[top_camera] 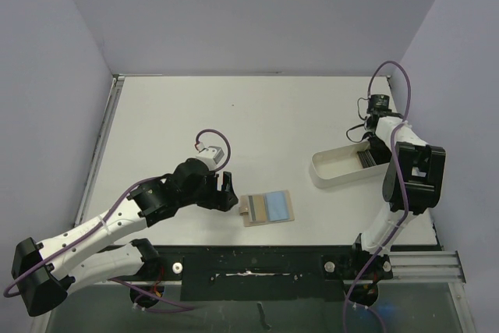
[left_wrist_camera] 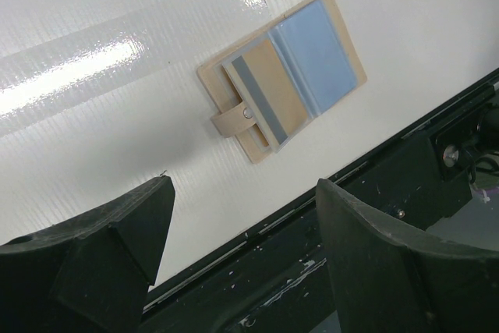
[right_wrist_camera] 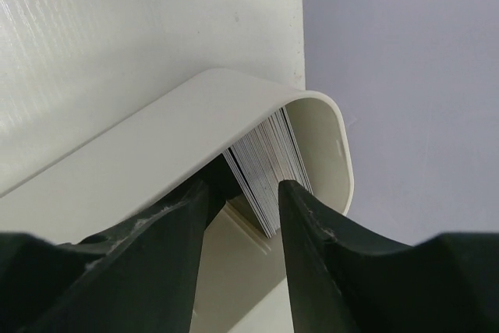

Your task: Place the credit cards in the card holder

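Note:
The card holder [top_camera: 267, 208] lies open and flat on the table near its front edge. In the left wrist view its tan half with a strap tab [left_wrist_camera: 235, 119] and its blue half [left_wrist_camera: 318, 56] show. My left gripper stands open above the table beside it, nothing between the fingers. Thin cards [right_wrist_camera: 263, 160] stand on edge, packed in a row at the right end of a white bin [top_camera: 337, 168]. Over that end, my right gripper is open, one fingertip close to the row; whether it touches cannot be seen.
The bin's raised wall [right_wrist_camera: 168, 126] runs beside the right fingers, and the grey side wall [right_wrist_camera: 405, 91] stands close beyond. The left part of the bin is empty. The table's middle and back are bare.

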